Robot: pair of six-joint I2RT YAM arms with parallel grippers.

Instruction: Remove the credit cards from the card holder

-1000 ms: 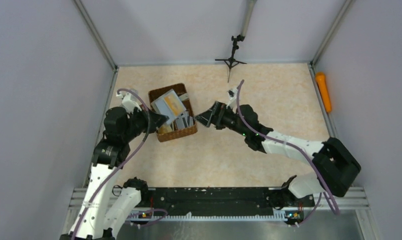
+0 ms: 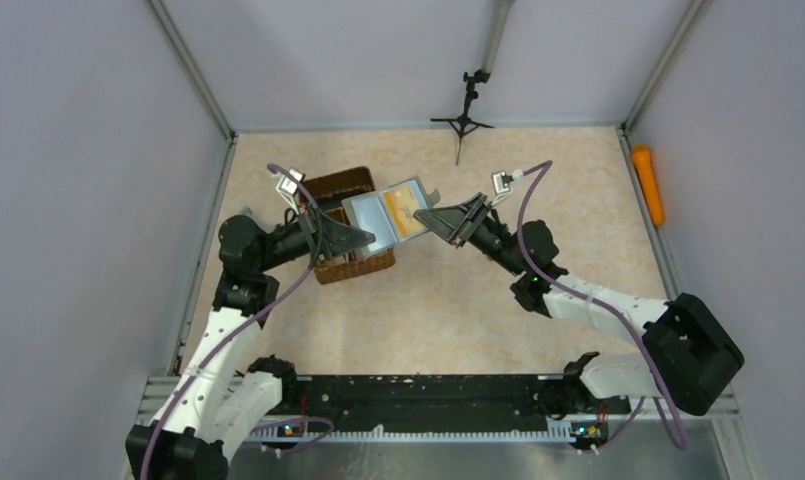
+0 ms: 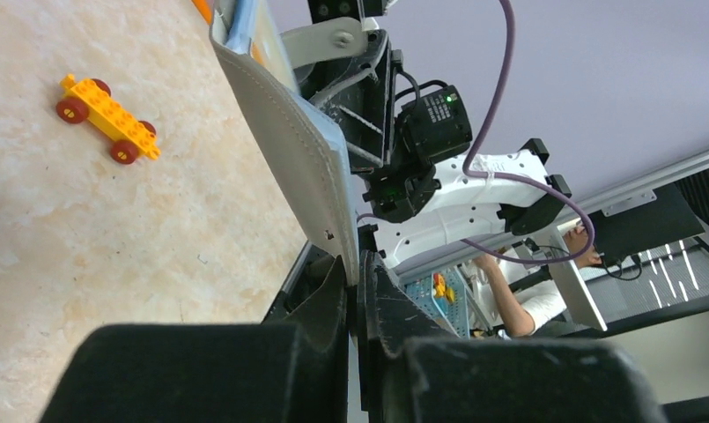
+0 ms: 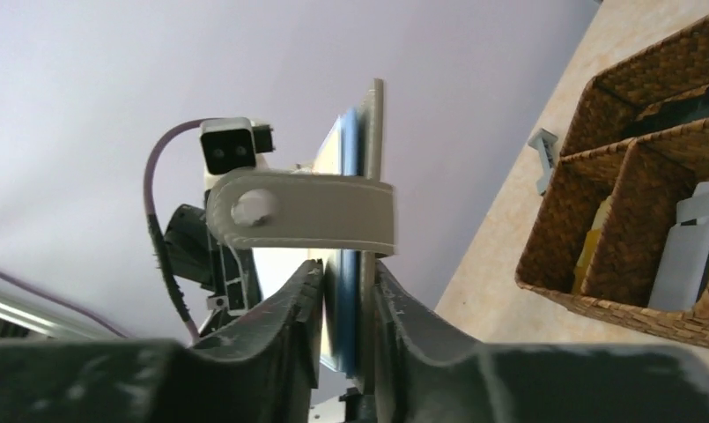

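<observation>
The card holder [image 2: 371,218] hangs open in the air over the right part of the basket, with clear sleeves and an orange-yellow card [image 2: 403,208] showing inside. My left gripper [image 2: 372,239] is shut on its near-left edge; the left wrist view shows the stitched grey cover [image 3: 289,137] pinched at its corner. At the right edge, my right gripper [image 2: 416,215] has its fingers on either side of the holder. The right wrist view shows the cover [image 4: 374,123] and sleeves between them, but whether they clamp it I cannot tell. A snap strap [image 4: 306,211] sticks out above those fingers.
Below the holder stands a divided wicker basket [image 2: 356,271] with several items inside. On the table lies a yellow toy car [image 3: 113,119] with red wheels. A small grey object [image 4: 542,160] sits beside the basket. The near middle table is clear.
My left gripper has carried the holder up and right from over the basket. My right gripper has come to the holder's right edge, and both grippers have shifted slightly right with it.
</observation>
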